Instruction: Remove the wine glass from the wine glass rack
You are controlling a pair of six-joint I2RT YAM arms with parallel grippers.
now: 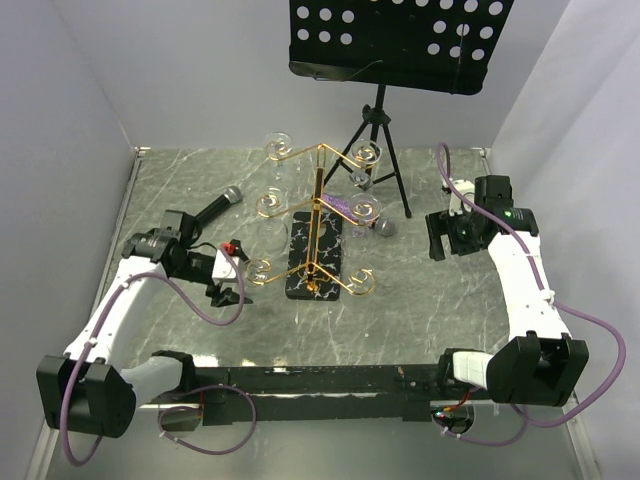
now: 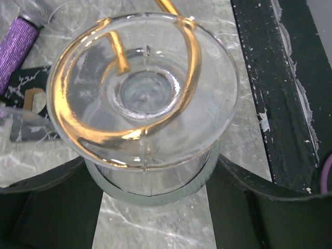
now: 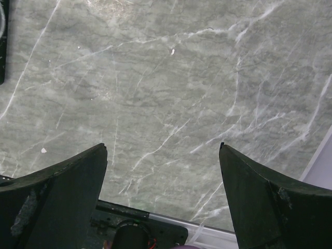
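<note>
The gold wine glass rack [image 1: 319, 215] stands mid-table, with clear glasses hanging upside down from its coiled arms. My left gripper [image 1: 243, 273] is at the front left coil. There, in the left wrist view, a clear wine glass [image 2: 148, 179] has its bowl between the gripper's fingers, which are shut on it. The foot of this glass faces up, and the gold coil [image 2: 63, 104] still runs around beneath it. Over the right side of the table, my right gripper is open and empty.
More hanging glasses [image 1: 271, 235] are close behind the left gripper. A black microphone [image 1: 212, 210] lies at the left; a purple one [image 1: 350, 212] lies behind the rack. The music stand [image 1: 378, 120] is at the back. Front and right table areas are bare.
</note>
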